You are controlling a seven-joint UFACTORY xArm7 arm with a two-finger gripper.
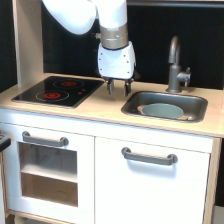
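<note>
The white robot arm hangs from the top of the camera view, its gripper (118, 86) low over the counter between the black stovetop and the sink. Its small dark fingers point down; whether they are open or shut is hard to tell at this size. A greenish plate (160, 110) lies in the sink (197, 104), to the right of the gripper.
The stovetop (56, 91) is at the left, the tap (174, 63) behind the sink. Bare counter (110, 110) lies in front of the gripper. Below are cabinet doors (140, 190) with handles and an open-looking compartment at lower left.
</note>
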